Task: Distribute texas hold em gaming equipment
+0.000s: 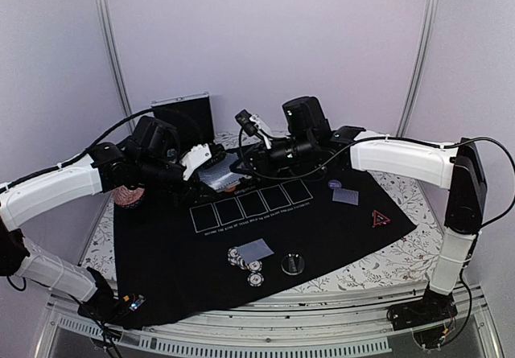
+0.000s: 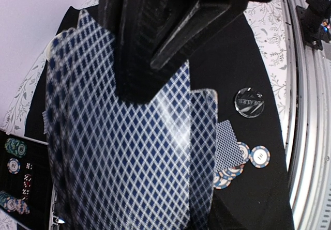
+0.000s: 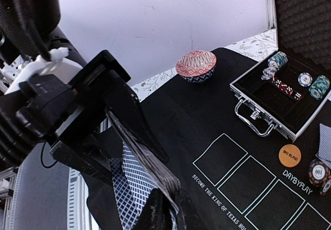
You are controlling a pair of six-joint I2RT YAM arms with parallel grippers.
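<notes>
A thick stack of blue checked playing cards [image 1: 219, 171] is held up above the mat, its layers slightly spread in the left wrist view [image 2: 129, 157]. My left gripper [image 1: 206, 191] is shut on the stack; its two fingers stand on either side of the cards in the right wrist view. Against the stack's other end is my right gripper. One of its dark fingers [image 2: 139, 80] crosses the card face in the left wrist view, the other being hidden. Whether it grips any cards is unclear.
Blue-backed cards [image 1: 256, 250] [image 1: 346, 196] lie on the black mat [image 1: 177, 269]. Several chips [image 1: 255, 279] and a dealer button [image 1: 293, 264] sit near the front. The open chip case [image 3: 297, 88] and a patterned bowl [image 3: 196, 64] stand behind and left.
</notes>
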